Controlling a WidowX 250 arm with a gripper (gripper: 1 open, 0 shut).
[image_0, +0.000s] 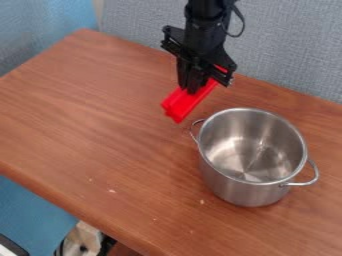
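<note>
My black gripper (199, 78) hangs from the top of the camera view, shut on a red object (182, 105), a long ridged piece tilted down toward the lower left. Part of it shows past the fingers on the upper right. To the right and below, a steel pot (251, 158) with two side handles stands on the wooden table, with nothing visible in it. The red object is above and left of the pot's rim.
The wooden table (94, 130) is clear on the left and in front. A grey textured wall (294, 50) runs along the back. Beyond the table's lower left edge are blue surfaces and some clutter.
</note>
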